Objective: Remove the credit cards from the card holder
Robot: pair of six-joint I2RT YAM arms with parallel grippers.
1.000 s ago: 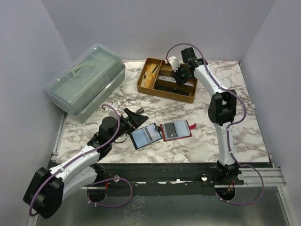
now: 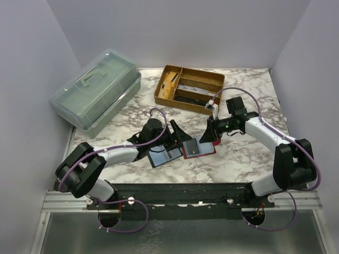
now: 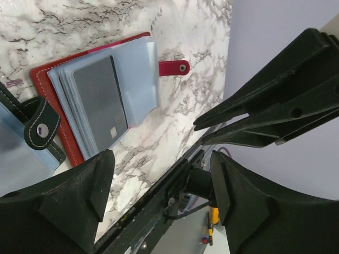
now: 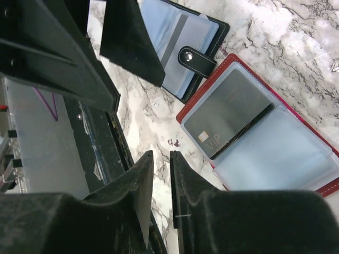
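Observation:
A red card holder lies open on the marble table, its clear sleeves showing a grey VIP card. A black card holder with a snap strap lies left of it. My left gripper hovers open above the two holders, nothing between its fingers. My right gripper is above the red holder's right part, nothing visible between its fingertips, which stand slightly apart.
A wooden divided box with cards and items stands at the back. A translucent green case lies at the left. The table's front edge is close to both holders.
My right gripper has come from the wooden box forward and slightly up to the red holder. My left gripper has moved rightward toward it. The holders have not visibly moved.

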